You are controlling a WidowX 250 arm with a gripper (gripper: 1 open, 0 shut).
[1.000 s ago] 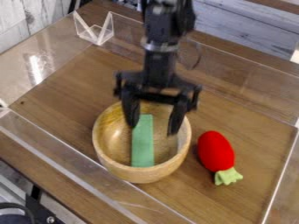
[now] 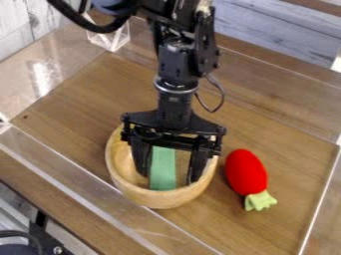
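Note:
My black gripper (image 2: 170, 154) is open, lowered into a tan wooden bowl (image 2: 173, 198) at the middle of the table, its fingers on either side of a green object (image 2: 164, 171) lying in the bowl. Right of the bowl lies a red object with a pale green end (image 2: 246, 173), apart from it.
The wooden table (image 2: 80, 115) is clear to the left and at the back right. A clear plastic strip runs along the front left edge. A small transparent object (image 2: 110, 36) stands at the back left.
My gripper has come down into the bowl around the green object over the last second. The bowl and the red object have barely moved.

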